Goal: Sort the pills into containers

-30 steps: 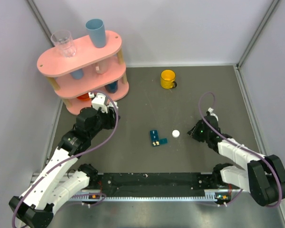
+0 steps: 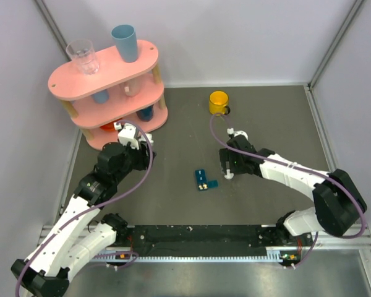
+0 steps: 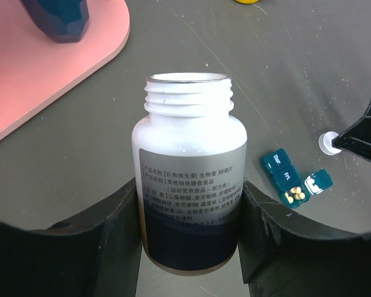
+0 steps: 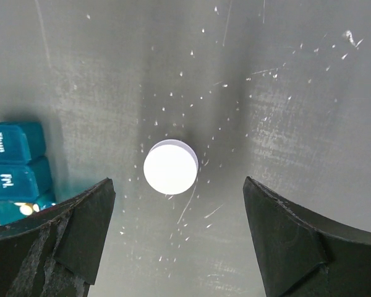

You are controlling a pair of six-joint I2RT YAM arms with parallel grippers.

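Note:
My left gripper is shut on an upright white bottle (image 3: 190,133) with a grey label and a bare threaded neck; no cap sits on it. On the table, the round white cap (image 4: 170,167) lies between and beyond the spread fingers of my right gripper, which is open and holds nothing. A small blue pill box (image 2: 201,179) lies left of the cap. In the left wrist view, yellowish pills (image 3: 295,195) show in its near compartment, whose teal lid (image 3: 318,182) stands open; the compartments marked Thur and Fri are closed.
A pink shelf (image 2: 105,80) with cups and a glass stands at the back left, close to my left gripper. The yellow mug (image 2: 218,102) is at the back. Bare table lies between the left arm and the pill box.
My right gripper has swung left from the right side of the table until it is over the white cap, and its fingers have opened. Left arm and bottle have stayed still.

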